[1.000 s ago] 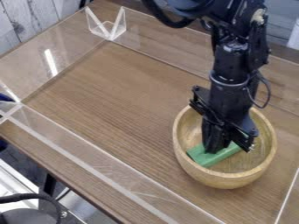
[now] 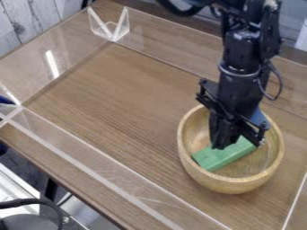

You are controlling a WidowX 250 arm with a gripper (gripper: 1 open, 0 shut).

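Note:
My gripper (image 2: 223,141) reaches down from the top right into a light wooden bowl (image 2: 232,181) on the right part of the table. Its fingertips are just above a green block (image 2: 220,155) lying in the bowl. The gripper looks shut, and nothing shows held between its fingers, though the dark body hides part of the block.
The wooden table (image 2: 96,108) is largely clear to the left of the bowl. A clear V-shaped plastic piece (image 2: 110,27) sits at the top left. Black cables (image 2: 30,209) lie off the table's lower left edge.
The gripper has risen slightly, showing more of the green block beneath it. The bowl has stayed about where it was.

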